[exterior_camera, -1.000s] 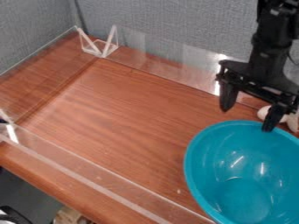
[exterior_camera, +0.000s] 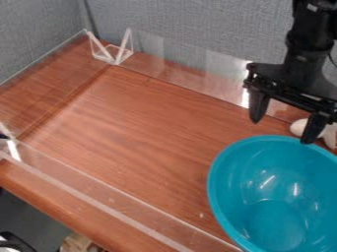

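Observation:
My black gripper is open at the upper right, its two fingers pointing down just above and behind the rim of a turquoise bowl. The bowl looks empty and fills the lower right of the tray. A pale object lies behind the bowl at the right edge, partly hidden by my right finger; I cannot tell what it is.
The wooden surface is clear in the middle and left, with low transparent walls along its edges. A white wire-like stand is at the back left corner, against grey padded walls.
My gripper has shifted very slightly to the right over the last second. The bowl and other things look unmoved.

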